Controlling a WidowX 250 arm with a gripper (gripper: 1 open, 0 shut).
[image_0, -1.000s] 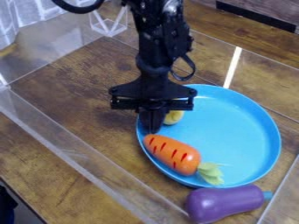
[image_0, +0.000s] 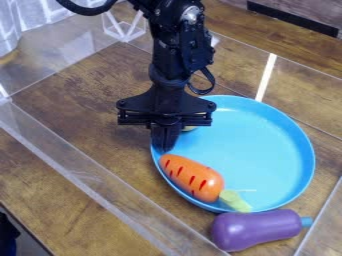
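My black gripper (image_0: 166, 135) hangs low over the left rim of a blue plate (image_0: 261, 155), its fingertips down at the rim and looking shut, with nothing visible between them. An orange toy carrot (image_0: 190, 176) with pale green leaves lies on the plate's lower left, just in front of the fingertips. A small yellow item (image_0: 189, 128) is mostly hidden behind the gripper. A purple toy eggplant (image_0: 254, 230) lies on the table outside the plate at the lower right.
The wooden table (image_0: 74, 95) is clear to the left. Transparent strips or walls run along the left and front of the work area.
The gripper has shifted slightly left. The plate, with the carrot on it, is also slightly farther left.
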